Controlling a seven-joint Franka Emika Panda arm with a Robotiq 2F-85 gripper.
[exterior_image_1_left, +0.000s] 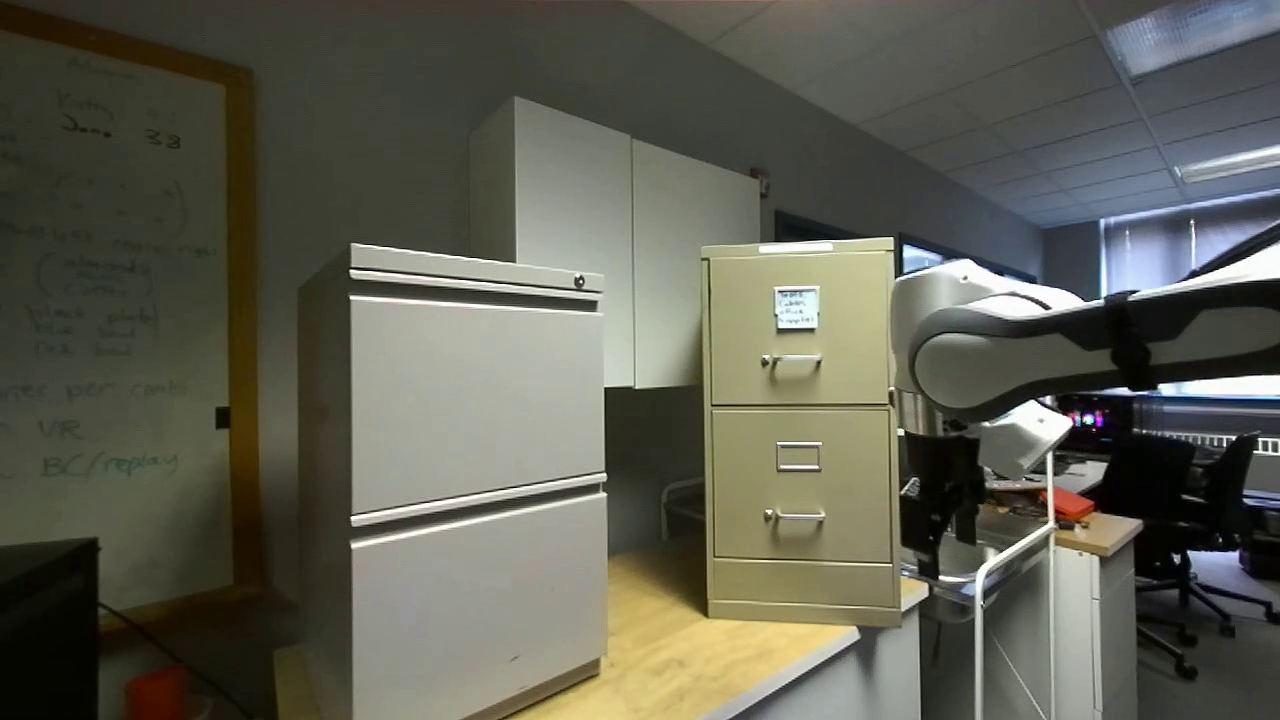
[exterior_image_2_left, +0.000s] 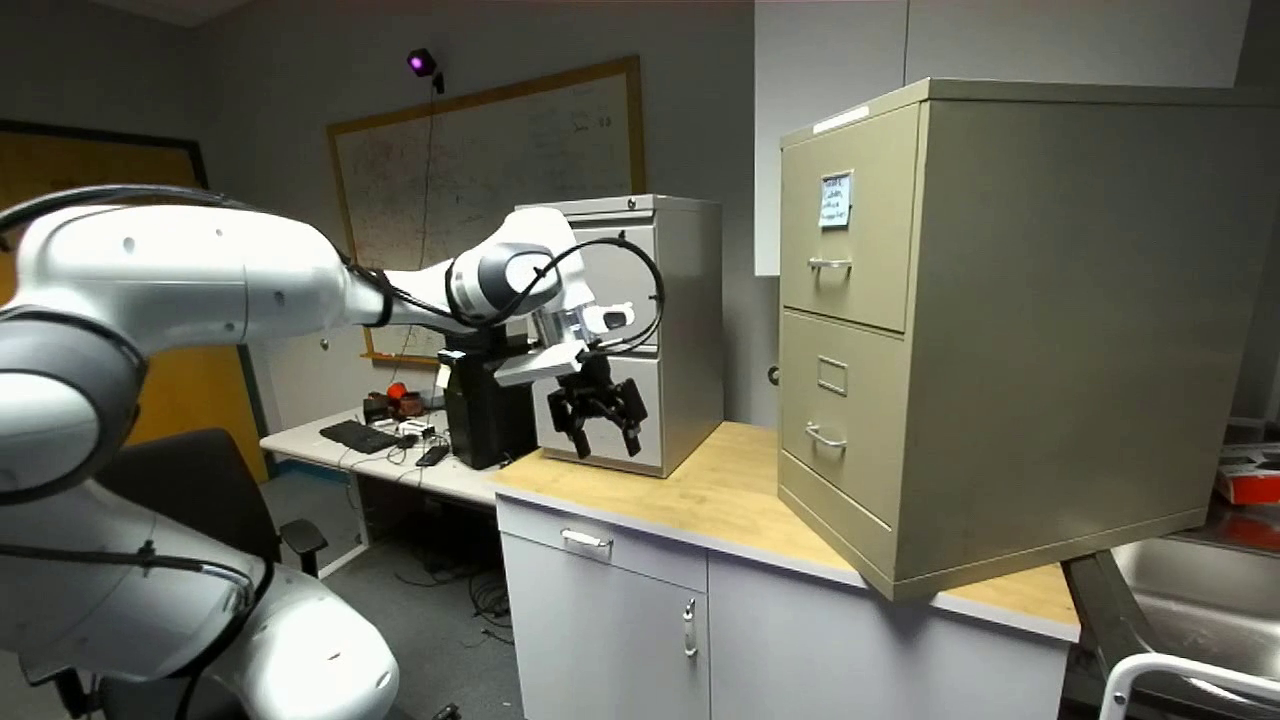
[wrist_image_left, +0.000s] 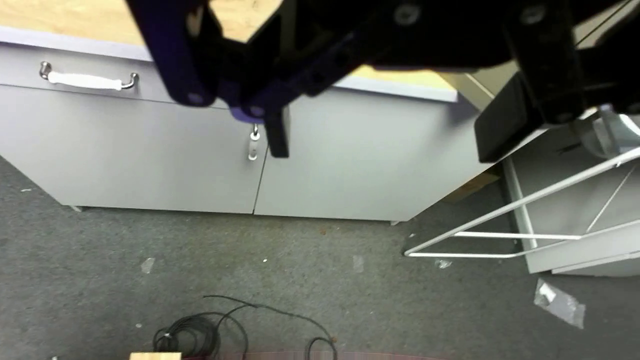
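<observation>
My gripper (exterior_image_2_left: 608, 449) hangs in the air in front of the grey two-drawer cabinet (exterior_image_2_left: 690, 336) in exterior view 2, its black fingers apart and nothing between them. In the wrist view the gripper spreads wide over the counter's front, with floor below. The beige filing cabinet (exterior_image_1_left: 801, 480) stands upright on the wooden counter; both its drawers are closed. Its silver handles, upper (exterior_image_1_left: 792, 360) and lower (exterior_image_1_left: 794, 516), show clearly in exterior view 1, left of the gripper (exterior_image_1_left: 944, 558). The grey cabinet's two drawers also sit closed.
Below the wooden counter (exterior_image_2_left: 732, 480) are a handled drawer and cupboard doors (wrist_image_left: 348, 156). A white metal frame (wrist_image_left: 498, 210) stands at the right in the wrist view. Black cables (wrist_image_left: 192, 330) lie on the floor. Some bare counter separates the two cabinets.
</observation>
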